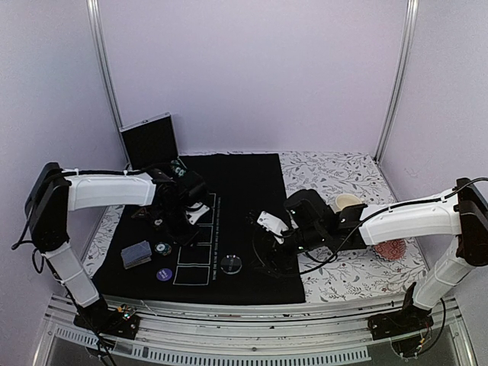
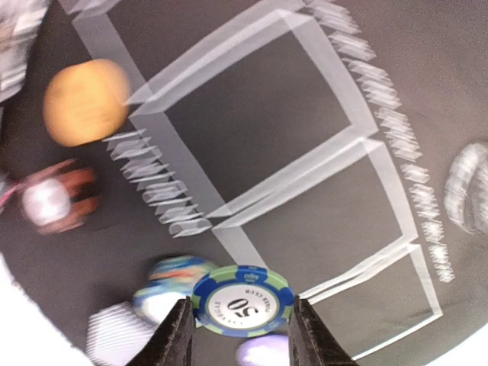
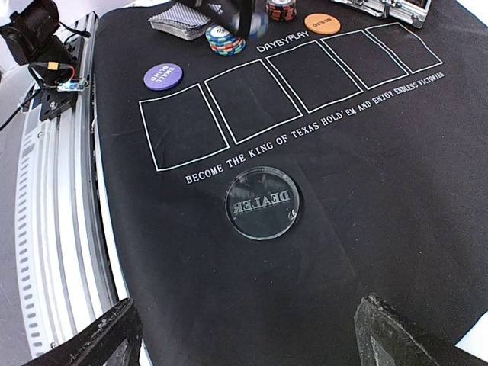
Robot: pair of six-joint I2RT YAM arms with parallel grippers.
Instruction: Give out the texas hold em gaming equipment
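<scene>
A green-and-blue chip marked 50 [image 2: 242,301] sits between the fingertips of my left gripper, which is shut on it above the mat; whether more chips lie beneath it is hidden. In the top view the left gripper [image 1: 187,240] is over the printed card boxes. My right gripper stands open and empty, with the clear dealer disc [image 3: 263,203] flat on the mat beyond its fingers. Near the boxes lie the purple small blind disc [image 3: 163,76], the orange big blind disc [image 3: 322,24], a multicoloured chip stack [image 3: 225,40] and red chips [image 3: 280,9].
The card deck [image 1: 136,254] rests near the mat's left edge. An open black case [image 1: 149,141] stands at the back left. On the right are a cream round object [image 1: 348,201] and a red patterned one [image 1: 390,249]. The mat's back right part is clear.
</scene>
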